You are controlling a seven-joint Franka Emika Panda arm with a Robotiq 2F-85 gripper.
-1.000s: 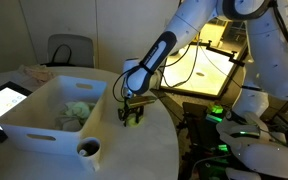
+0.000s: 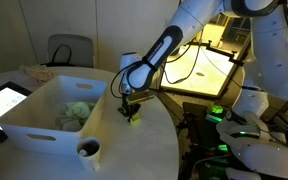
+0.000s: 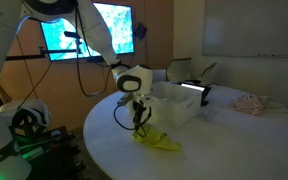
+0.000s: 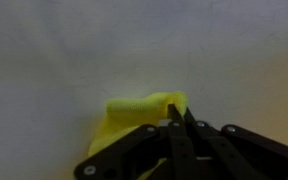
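Note:
A yellow cloth (image 3: 160, 141) lies partly bunched on the white table, with one part lifted into my gripper (image 3: 142, 128). In the wrist view, a fold of the yellow cloth (image 4: 144, 106) runs up into the dark fingertips (image 4: 180, 132), which are shut on it. From exterior view 1, only a small yellow patch of the cloth (image 2: 135, 121) shows beneath my gripper (image 2: 131, 114), low over the table and right of the white box.
A large white box (image 2: 44, 133) stands left of the gripper, with pale green cloth (image 2: 80, 110) inside. A white cup (image 2: 89, 152) stands in front of it. Pinkish cloth (image 3: 250, 104) lies farther off. The table's front middle is clear.
My arm has risen slightly and shifted a little to the left in exterior view 1. The yellow patch has moved slightly with it; the box and cup stay put.

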